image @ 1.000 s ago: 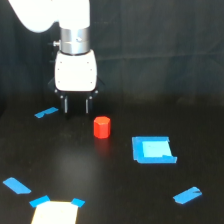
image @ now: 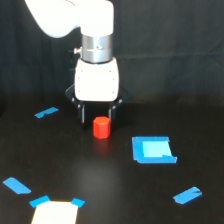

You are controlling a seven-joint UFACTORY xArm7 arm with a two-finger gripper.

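Note:
A small red block (image: 101, 130) stands on the black table near the middle of the camera view. My white arm reaches down from the top, and the gripper (image: 98, 117) is at the block, its dark fingers spread wide. One finger shows left of the block and the other near its upper right side. Gaps appear to remain beside the block, so the fingers look open. Whether the fingers stand around it or slightly behind it I cannot tell.
To the right lies a pale square (image: 156, 149) framed in blue tape. A cream-coloured sheet (image: 55, 213) with blue tape at its corners is at the front left. Other blue tape strips mark the table, which is otherwise clear.
My gripper has moved right and down in the view, from left of the red block to right at it. The block shows no clear shift.

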